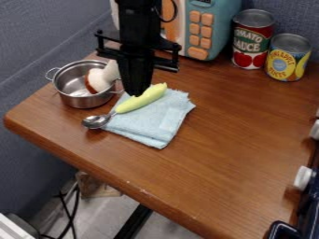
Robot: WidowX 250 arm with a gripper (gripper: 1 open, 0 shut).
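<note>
My gripper hangs low over the towel and the pot, its black fingers pointing down at the middle of the yellow banana-like item, over its back edge. A steel pot holds a white and reddish item, partly behind the gripper. The banana-like item lies on a folded light blue towel, with a metal spoon at the towel's left edge.
A tomato sauce can and a yellow can stand at the back right beside a teal toy microwave. A dark appliance lines the right edge. The wooden table's front and right are clear.
</note>
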